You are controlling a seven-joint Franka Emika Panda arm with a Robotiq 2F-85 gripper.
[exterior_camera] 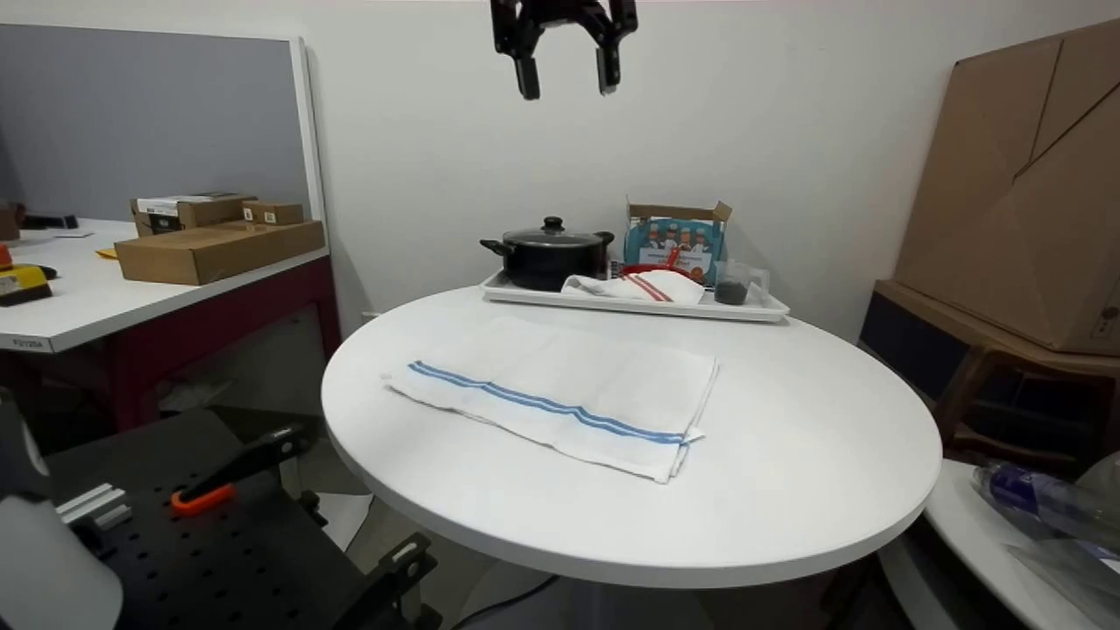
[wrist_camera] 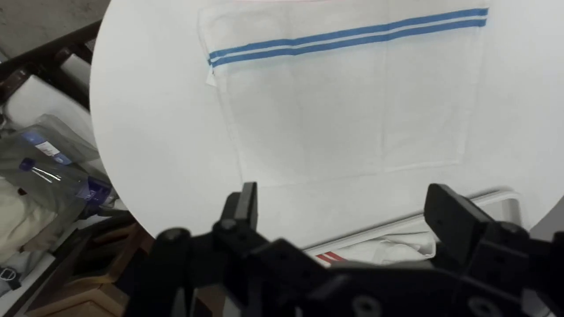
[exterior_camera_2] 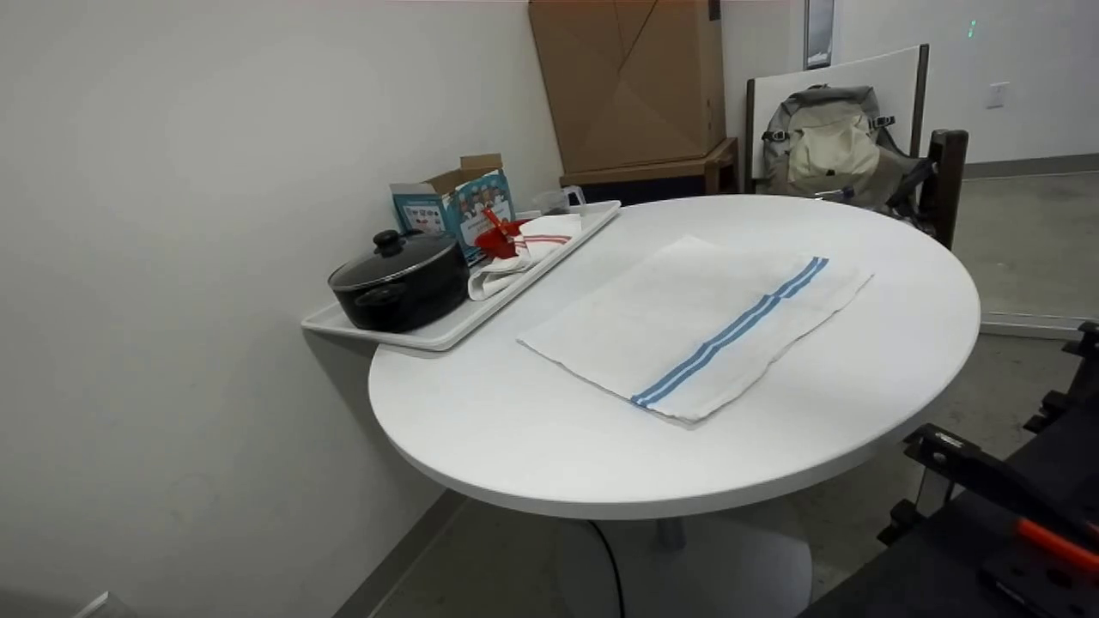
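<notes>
A white towel [exterior_camera: 567,383] with a pair of blue stripes lies folded and nearly flat on the round white table [exterior_camera: 819,451]. In the second exterior view the same towel [exterior_camera_2: 670,309] shows a few light wrinkles and slightly uneven layers at its edge. My gripper [exterior_camera: 569,86] hangs high above the table, open, its fingers wide apart and empty. From the wrist, the gripper looks down with the towel [wrist_camera: 338,116] ahead of its fingertips, well below and not touched. The second exterior view does not show the gripper.
A white tray [exterior_camera: 772,311] at the table's back edge carries a black lidded pot [exterior_camera: 551,255], a red-striped cloth [exterior_camera: 642,285], a blue box [exterior_camera: 672,240] and a clear cup [exterior_camera: 735,285]. The table's front and right are bare. A wall stands behind.
</notes>
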